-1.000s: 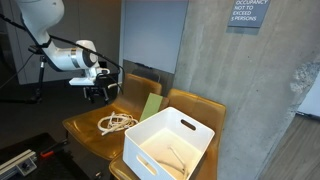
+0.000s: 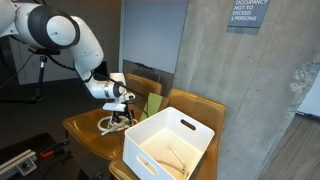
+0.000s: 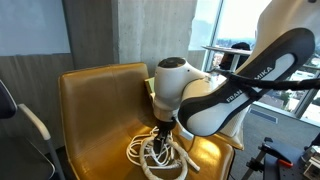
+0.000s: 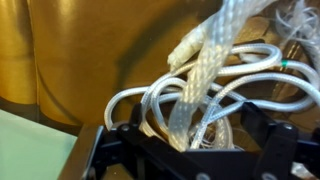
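Observation:
A tangle of white rope [image 3: 160, 152] lies on the seat of a brown chair. My gripper is over it, pointing down, fingers apart. In the wrist view a thick braided length of rope [image 4: 212, 65] runs between the two fingers, with thinner loops [image 4: 262, 62] behind it. Neither finger is seen closed on the rope. In exterior view 1 the gripper [image 2: 115, 112] is low over the pile and covers part of it.
A white box [image 2: 172, 143] on the chairs to the right holds a pale rope-like piece [image 2: 178, 160]. A green panel [image 2: 152, 106] stands behind, near the brown backrests [image 2: 195, 107]. An office chair [image 3: 15, 125] is at the left in exterior view 2.
Across the last second my arm has swung right from the left side and come down to the rope pile. The box and the chairs have stayed put.

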